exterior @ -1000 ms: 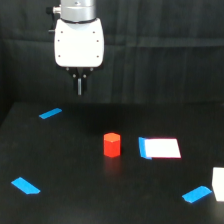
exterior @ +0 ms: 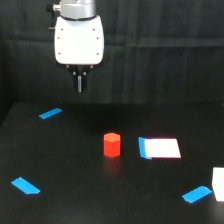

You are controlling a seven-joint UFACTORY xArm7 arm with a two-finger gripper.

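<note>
A white robot arm reaches down from the top left, its gripper (exterior: 78, 82) hanging over the back of the dark table, well above and left of a red block (exterior: 111, 145). The fingers are small and dark against the dark background; whether they are open or shut is hard to make out.
A white card with a blue strip (exterior: 162, 148) lies right of the block. Blue tape pieces mark the table (exterior: 90, 190) at [back left] and near both front corners. A white object (exterior: 218, 184) is at the right edge. The middle front is clear.
The arm and gripper have shifted very slightly up. The objects on the table look unchanged.
</note>
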